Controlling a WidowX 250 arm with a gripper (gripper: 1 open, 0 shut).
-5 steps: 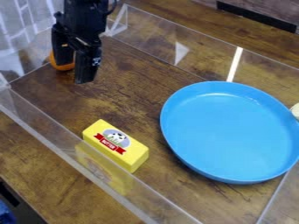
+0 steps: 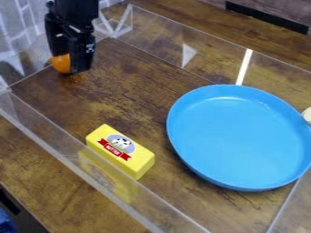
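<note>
My black gripper [image 2: 71, 45] is at the upper left, its fingers apart and pointing down over an orange object [image 2: 62, 63], which it partly hides. Whether the fingertips touch that object I cannot tell. A yellow box [image 2: 119, 159] with a cow-face label lies in the lower middle, well away from the gripper. A large blue plate [image 2: 237, 136] fills much of the right side.
Clear plastic walls border the wooden work surface [image 2: 145, 82] on the left, top and right. The middle of the surface between gripper, box and plate is bare. A small pale object at the far right edge is mostly out of frame.
My gripper has moved left, from beside the orange object to over it. The box and the plate have stayed in place.
</note>
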